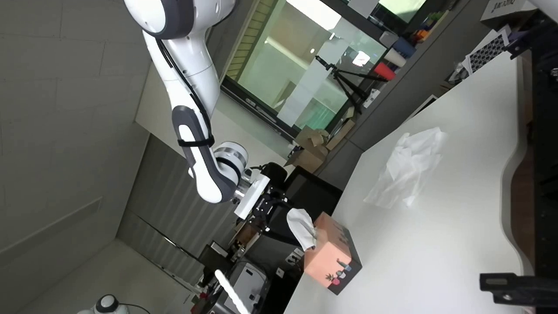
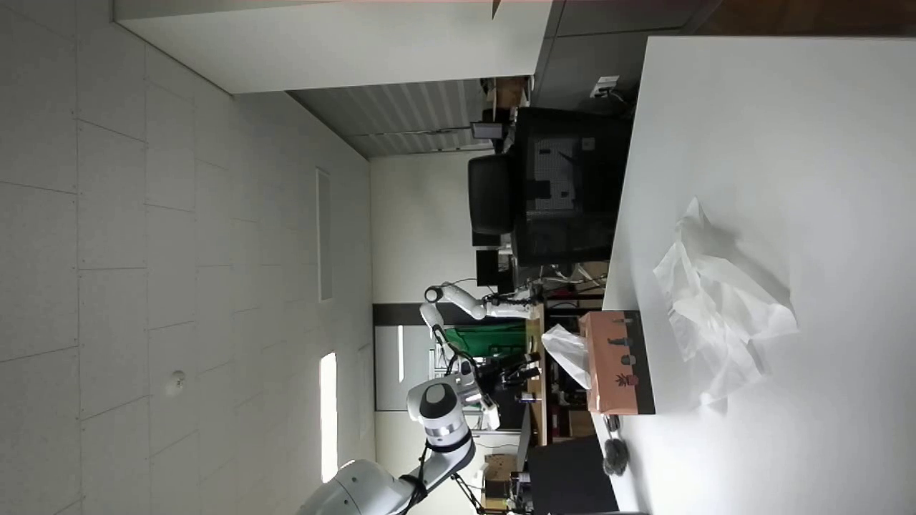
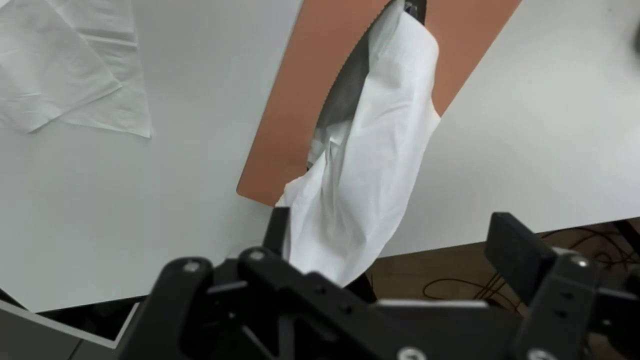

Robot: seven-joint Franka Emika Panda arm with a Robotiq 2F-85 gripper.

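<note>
A salmon-coloured tissue box [image 1: 327,246] with plant pictures on its side stands on the white table, a white tissue [image 1: 300,226] sticking up out of its slot. Just off that tissue's free end is my gripper [image 1: 276,215], its fingers spread wide. In the wrist view the tissue [image 3: 366,180] reaches from the slot toward the left finger [image 3: 277,231], whose tip overlaps its edge in the picture; whether they touch I cannot tell. The right finger [image 3: 519,255] stands well clear, over the table's edge. Nothing is clamped between the fingers.
Crumpled white tissues [image 2: 717,305] lie flat on the table beside the box. A dark fuzzy item [image 2: 615,455] rests near the table edge past the box. Most of the tabletop [image 2: 807,154] is bare. A black chair [image 1: 314,199] is behind the table.
</note>
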